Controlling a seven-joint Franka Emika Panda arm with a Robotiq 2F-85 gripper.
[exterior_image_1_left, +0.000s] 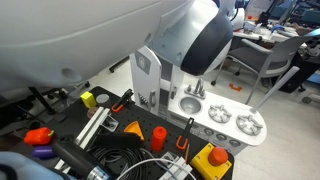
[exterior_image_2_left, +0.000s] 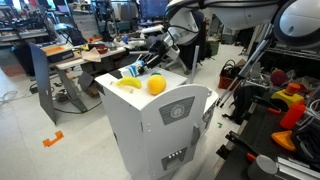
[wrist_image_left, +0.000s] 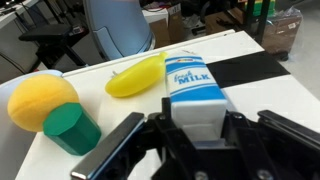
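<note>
A blue-and-white milk bottle (wrist_image_left: 192, 80) stands out in the wrist view, its white end towards the camera. My gripper is shut on it, with dark fingers at both sides of the white end. In exterior view 2 the gripper (exterior_image_2_left: 144, 66) is over the top of a white cabinet (exterior_image_2_left: 150, 130), and the blue-and-white bottle (exterior_image_2_left: 130, 71) shows just beside it. Whether the bottle touches the top is hard to tell. Exterior view 1 shows only the arm (exterior_image_1_left: 130, 40); gripper and bottle are hidden there.
On the cabinet top lie a yellow banana (wrist_image_left: 138, 76), a round orange-yellow fruit (wrist_image_left: 42, 102) and a green block (wrist_image_left: 72, 128), left of the bottle in the wrist view. A black patch (wrist_image_left: 243, 69) lies to its right. A toy sink (exterior_image_1_left: 190, 105) and stove stand lower down.
</note>
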